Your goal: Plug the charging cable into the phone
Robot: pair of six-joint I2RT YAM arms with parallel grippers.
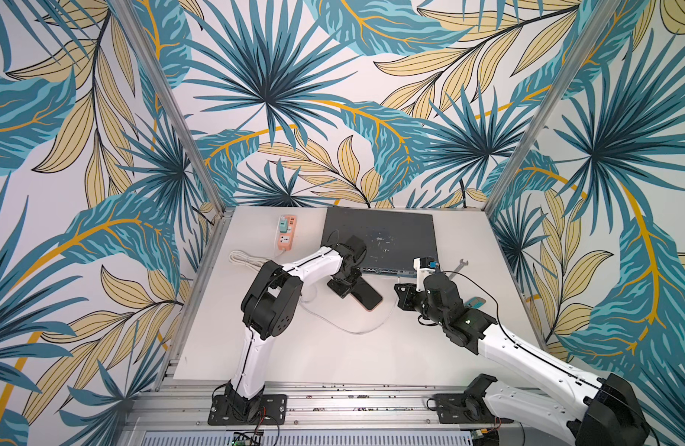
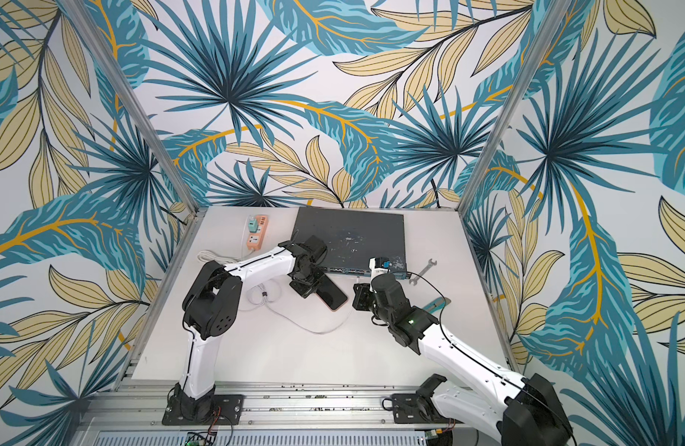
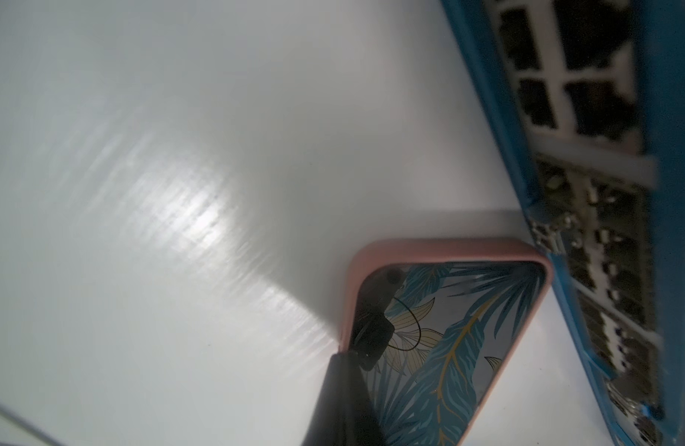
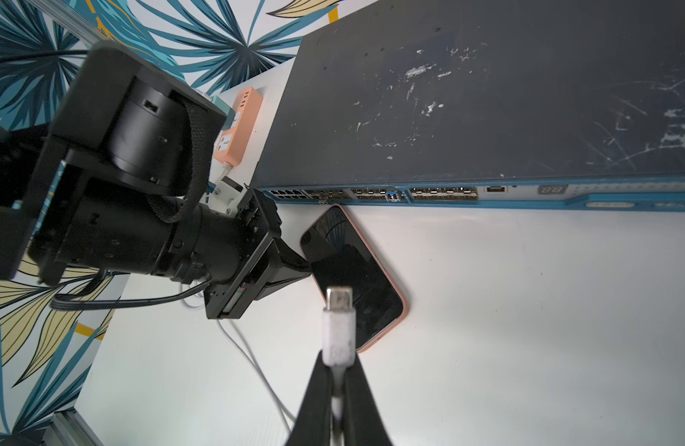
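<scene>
The phone in its pink case lies flat and slanted on the table, screen up; its far corner is close to the switch's front edge. My left gripper is shut with nothing between its fingers, its tips at the phone's left long edge, so the phone is outside them. In the right wrist view the left gripper reaches that same edge from the left. My right gripper is shut on the white charging cable, whose metal plug points forward and, in that view, overlaps the phone's lower edge.
A dark network switch with a blue front borders the phone at the back. A power strip and coiled white cord lie at the left. A wrench is at the right. The front table is clear.
</scene>
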